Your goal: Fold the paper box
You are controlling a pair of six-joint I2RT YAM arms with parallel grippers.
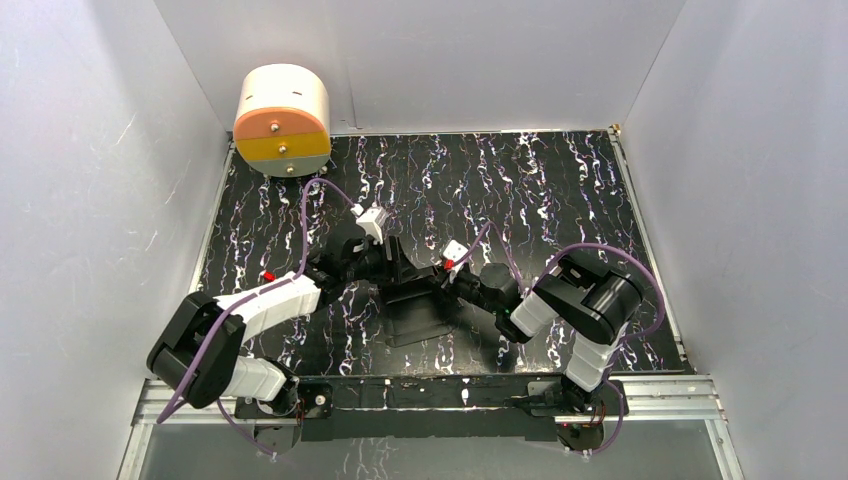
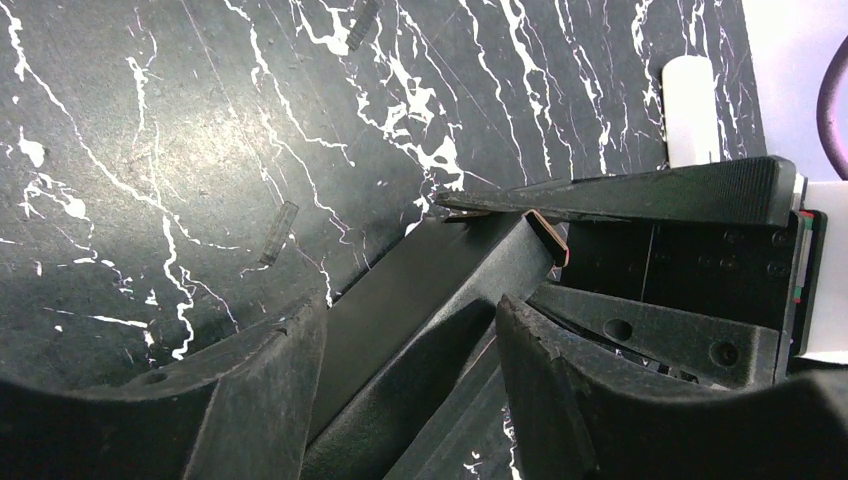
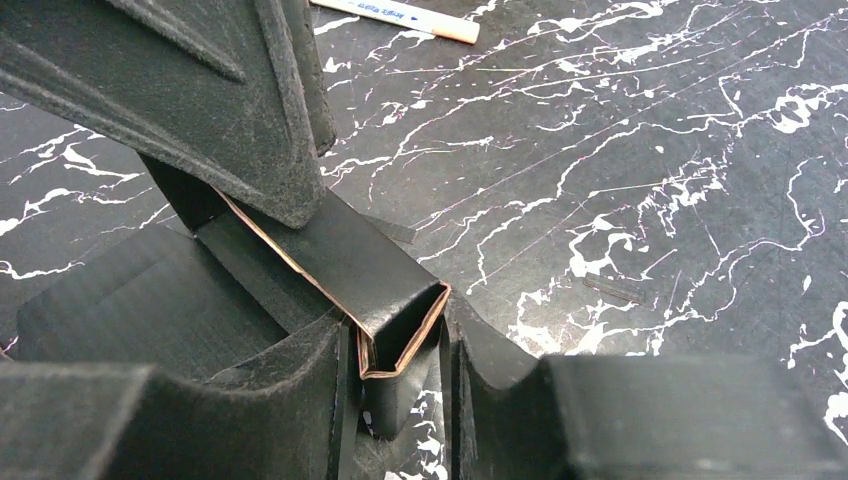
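The black paper box (image 1: 417, 318) lies at the front middle of the table, its flat panel toward the front edge and a folded wall at its back. Above the wall's left part, my left gripper (image 1: 398, 275) is open. In the left wrist view, the folded wall (image 2: 430, 300) runs between its spread fingers. At the wall's right end is my right gripper, with the open-ended fold (image 3: 375, 270) between its fingers. Whether those fingers press on the fold cannot be told. The left gripper's dark finger hides part of the wall in the right wrist view.
A drum-shaped cabinet (image 1: 283, 120) with coloured drawers stands at the back left. A white marker (image 3: 400, 16) lies beyond the box. The back right of the marbled table (image 1: 570, 190) is clear.
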